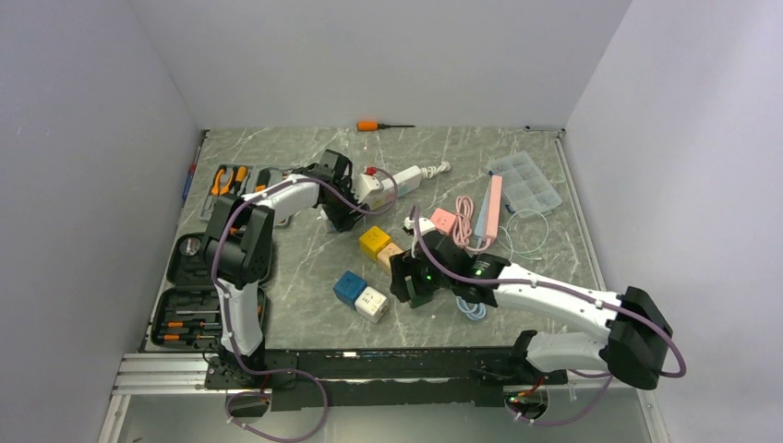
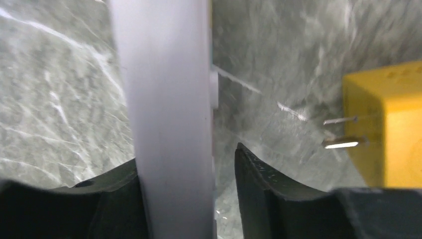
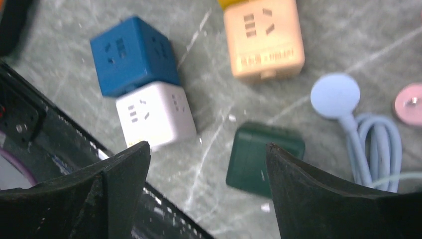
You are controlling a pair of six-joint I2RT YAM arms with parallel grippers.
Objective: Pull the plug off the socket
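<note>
A white power strip (image 1: 399, 185) lies at the back middle of the table. My left gripper has its fingers on either side of the strip, and a gap shows between the strip and the right finger. The yellow plug block (image 2: 398, 119) stands on the table apart from the strip, its metal prongs bare and facing it. In the top view it sits against the peach block (image 1: 391, 258). Above the table, my right gripper is open and empty, with one finger partly covering the green block (image 3: 259, 159).
The blue block (image 1: 351, 287) and white block (image 1: 372, 305) stand together near the front. Coiled blue cable (image 3: 378, 144) lies right of the green block. Tool cases (image 1: 191, 318) line the left side. A clear compartment box (image 1: 524, 183) is at the back right.
</note>
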